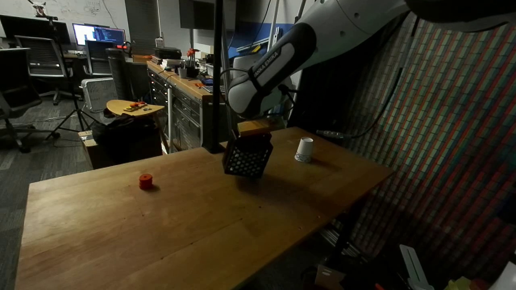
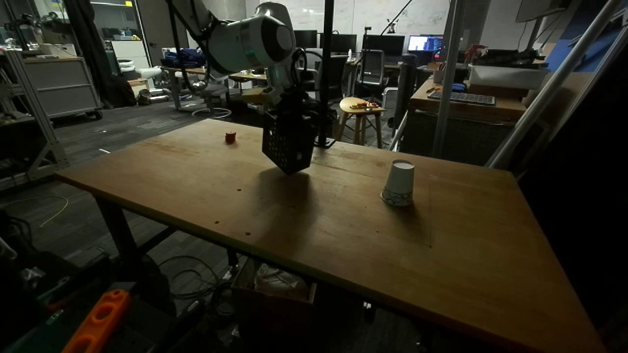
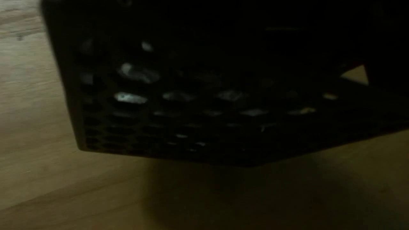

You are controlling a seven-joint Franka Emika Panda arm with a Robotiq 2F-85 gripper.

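Note:
A black basket with honeycomb holes (image 1: 247,157) hangs tilted just above the wooden table, its shadow beneath it. In exterior view 2 the basket (image 2: 288,144) has one lower corner pointing down. My gripper (image 2: 289,109) is open at the basket's top, its fingers lost in the dark there; how the basket bears on them cannot be made out. Dark basket wall (image 3: 172,126) fills much of the wrist view. A white paper cup (image 1: 303,150) stands upside down to the right of the basket in exterior view 1. A small red cylinder (image 1: 145,181) sits on the left.
The wooden table (image 1: 159,227) is bare across its front and middle. A black upright post (image 2: 325,88) rises at the table's far edge, close behind the basket. A drawer cabinet (image 1: 186,113) stands beyond that edge.

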